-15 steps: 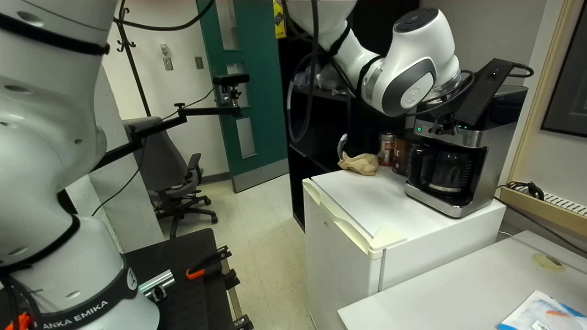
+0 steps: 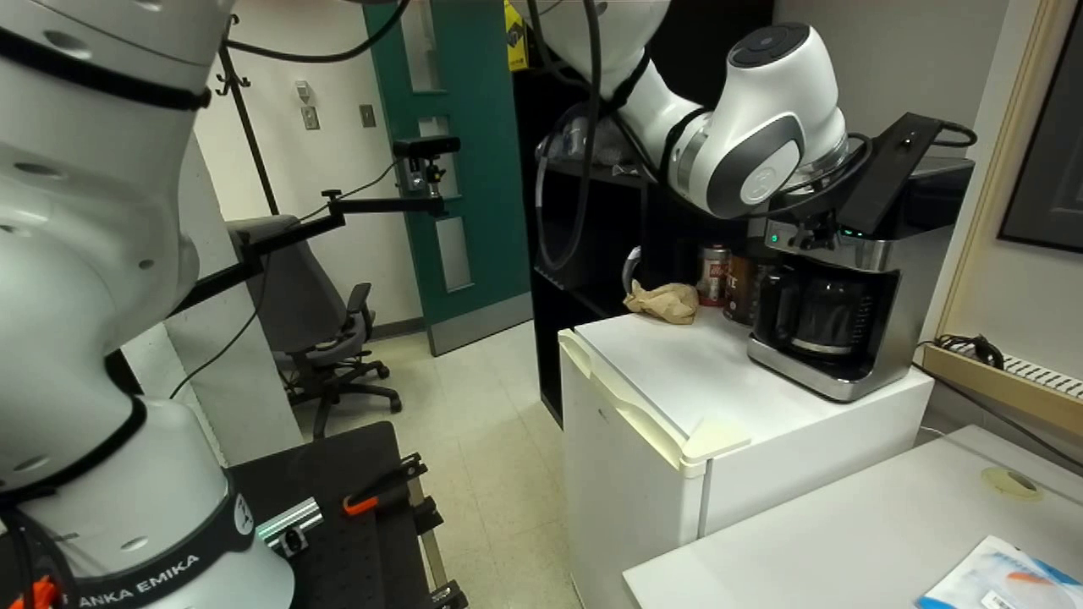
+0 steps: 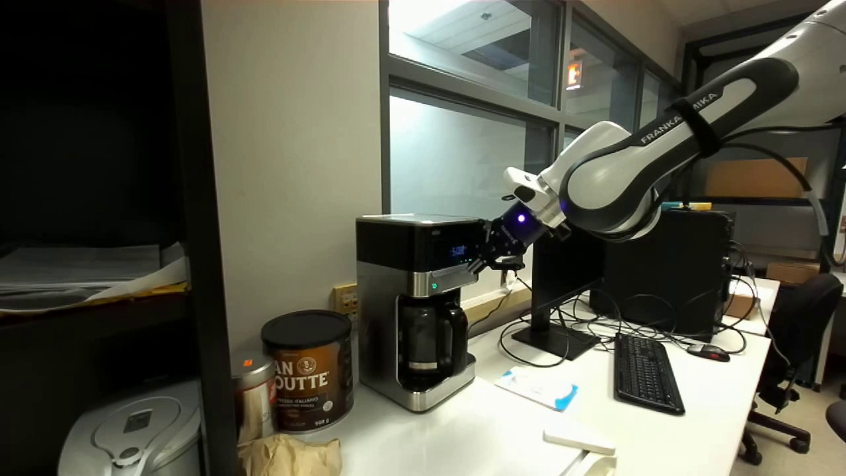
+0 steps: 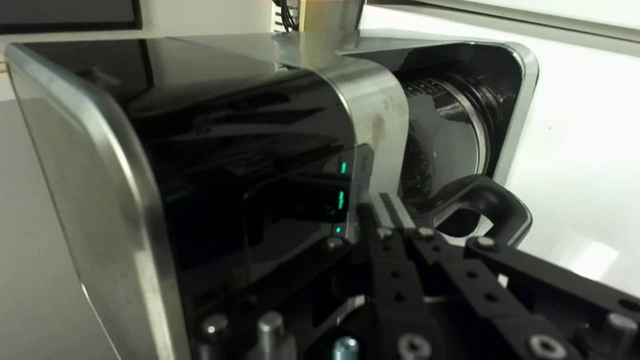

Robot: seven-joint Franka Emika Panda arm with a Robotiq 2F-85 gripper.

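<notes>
A steel-and-black coffee maker [image 2: 919, 294] stands on the white fridge top. Its control strip, with several green lights, faces my gripper in the wrist view. The two fingers lie together with nothing showing between them, their tips at the lower front edge of the control strip. Whether they touch its buttons I cannot tell. Exterior view 2 shows the gripper [image 3: 476, 266] coming in from the right against the front of the coffee maker [image 3: 377, 317], beside the lit display. Below sits the glass carafe [image 3: 418, 337], inside the machine, its black handle [image 4: 510, 210] facing outward.
A brown coffee can [image 3: 309, 381], a smaller can [image 3: 254, 400] and a crumpled paper bag [image 2: 662, 303] stand beside the machine. The front of the fridge top [image 2: 660, 365] is clear. A monitor and keyboard [image 3: 646, 373] occupy the desk.
The arm has shifted very slightly, a little lower and to the right in exterior view 1. The coffee maker and the other objects look unmoved.
</notes>
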